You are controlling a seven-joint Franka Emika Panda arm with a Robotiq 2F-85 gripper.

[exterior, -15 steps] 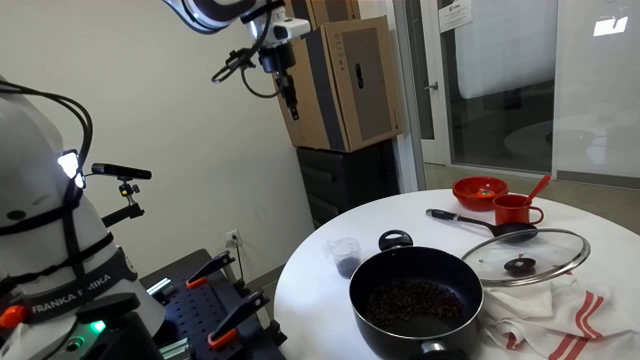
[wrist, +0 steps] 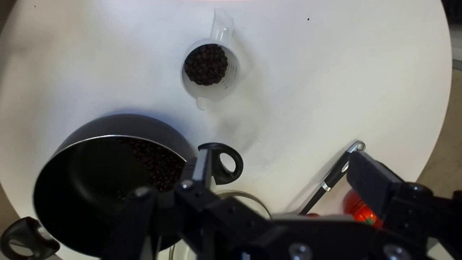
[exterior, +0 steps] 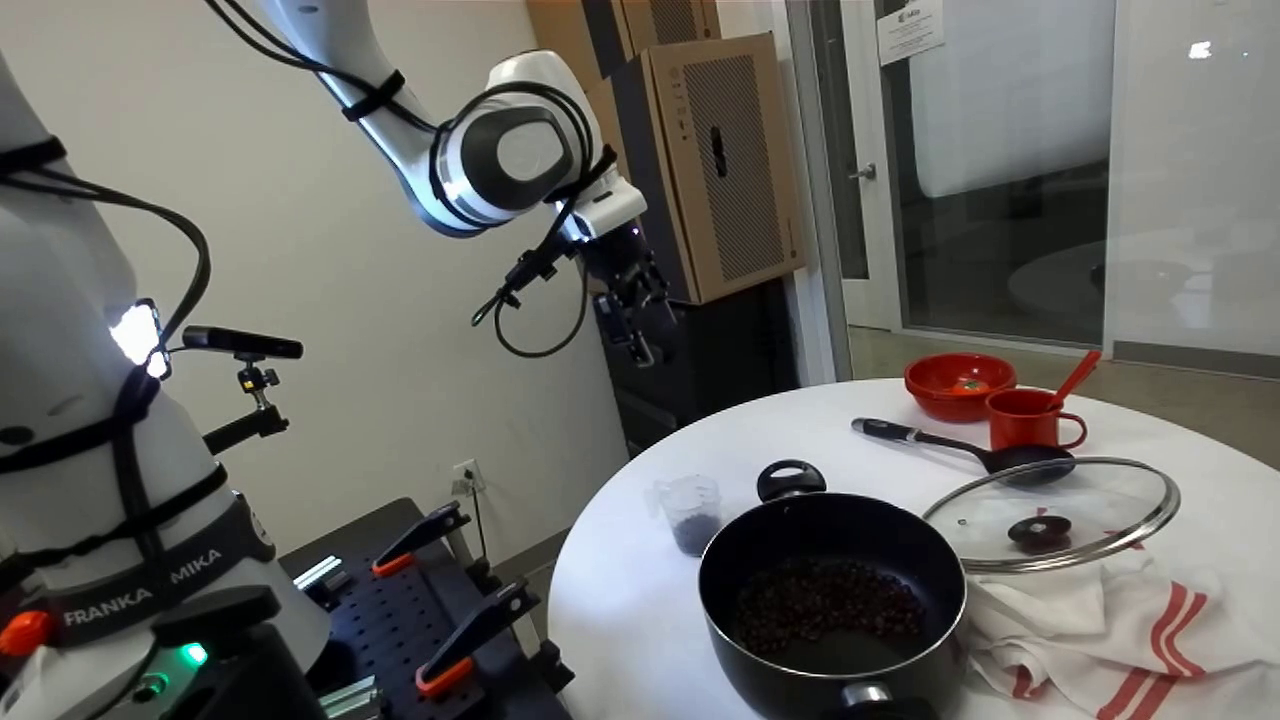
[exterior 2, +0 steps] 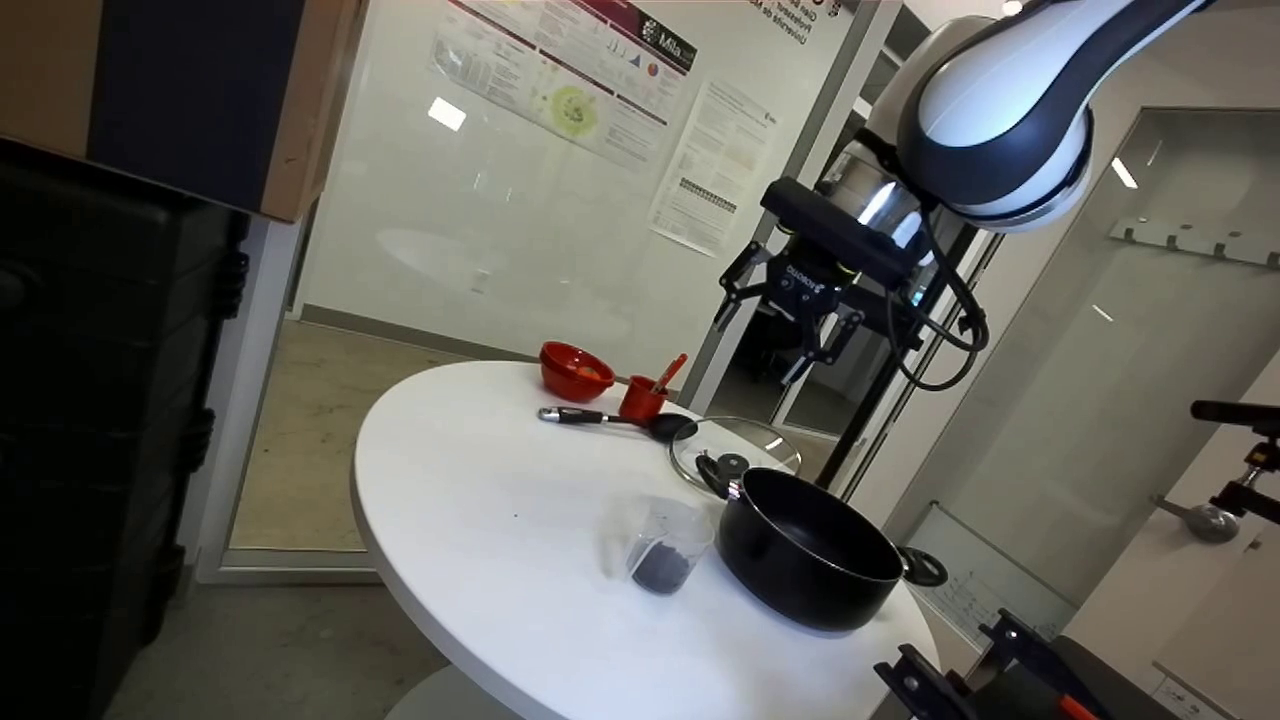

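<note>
My gripper (exterior 2: pixel 756 350) hangs open high above the table, its fingers spread wide with nothing between them. Below it on the white table stands a clear measuring cup (wrist: pixel 231 71), upright and partly filled with dark beans (wrist: pixel 206 65). Close beside the cup is a black two-handled pot (exterior: pixel 834 600), uncovered, with more dark beans (exterior: pixel 828 604) spread over its bottom. In the wrist view the gripper's dark parts cover some of the pot and the lid.
A glass lid (exterior: pixel 1116 528) leans on a white towel (exterior: pixel 1080 636) by the pot. Behind lie a black spoon (exterior: pixel 936 440), a red mug (exterior: pixel 1020 422) and a red bowl (exterior: pixel 948 408). The table (exterior 2: pixel 468 480) is clear on the cup's far side from the pot.
The arm has come down and toward the table, and the gripper has turned so its fingers show differently. The cup, pot and other table objects have stayed put.
</note>
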